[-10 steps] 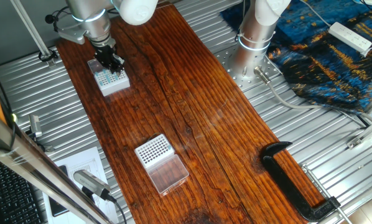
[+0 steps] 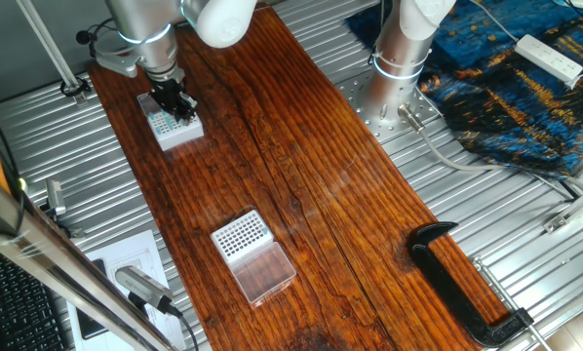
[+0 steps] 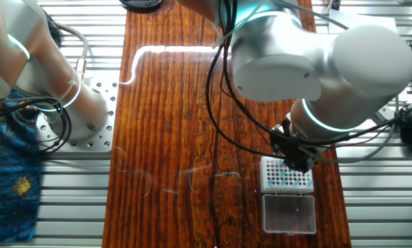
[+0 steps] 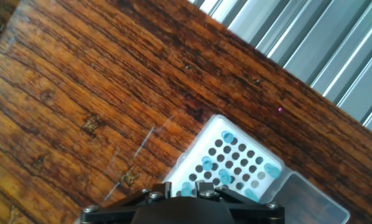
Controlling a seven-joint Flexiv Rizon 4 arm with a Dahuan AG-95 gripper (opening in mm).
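Observation:
A white tube rack (image 2: 174,127) with a grid of round holes stands near the far left end of the table. Several light-blue caps or tubes sit in its holes, as the wrist view shows on the rack (image 4: 228,163). Its clear lid (image 4: 310,202) lies folded open beside it. My black gripper (image 2: 181,109) is low over this rack, covering part of it. At the bottom of the wrist view the gripper overlaps the rack's near edge. Whether anything is between the fingertips is hidden. In exterior view 2 the rack (image 3: 286,176) lies just below the gripper (image 3: 299,164).
A second white rack (image 2: 241,237), its holes looking empty, lies nearer the front with its clear lid (image 2: 265,273) open. A black clamp (image 2: 452,292) grips the table's right edge. Bare wood (image 2: 291,146) lies between the racks and the arm base (image 2: 384,97).
The arm has shifted slightly to the right over the far rack, with the gripper staying low there. Both racks have stayed in place.

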